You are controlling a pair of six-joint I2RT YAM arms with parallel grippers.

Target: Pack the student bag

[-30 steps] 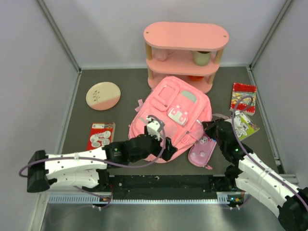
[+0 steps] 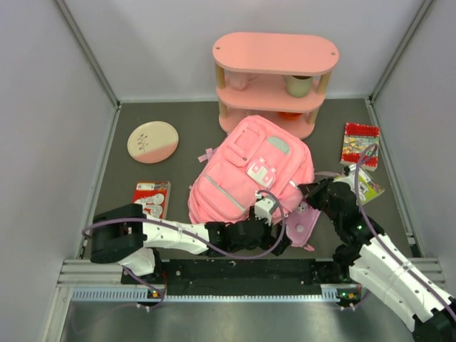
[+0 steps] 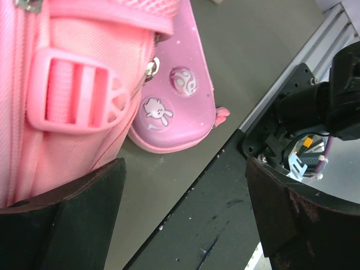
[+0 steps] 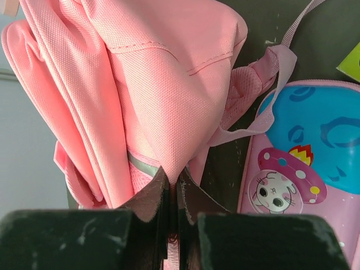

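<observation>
The pink student bag (image 2: 239, 160) lies on the table's middle, front pockets facing up. In the right wrist view my right gripper is shut on the bag's pinched side fabric (image 4: 163, 101). At the bag's lower right corner hovers my left gripper, fingers wide apart with nothing between them; the bag's buckle (image 3: 76, 93) is close beyond its left finger. A pink and blue pencil case (image 3: 174, 84) rests flat beside the bag, partly beneath its edge. A red book (image 2: 152, 198) lies to the left, and a red notebook (image 2: 360, 146) to the right.
A pink shelf (image 2: 276, 53) with a green pot (image 2: 299, 86) stands at the back, close to the bag's top. A round cream and pink plate (image 2: 152, 142) lies at the back left. A green book (image 2: 369, 187) is partly behind my right arm.
My left gripper has moved right along the bag's lower edge, still open, and nearer the buckle. The right gripper keeps hold of the bag; the fabric has shifted slightly.
</observation>
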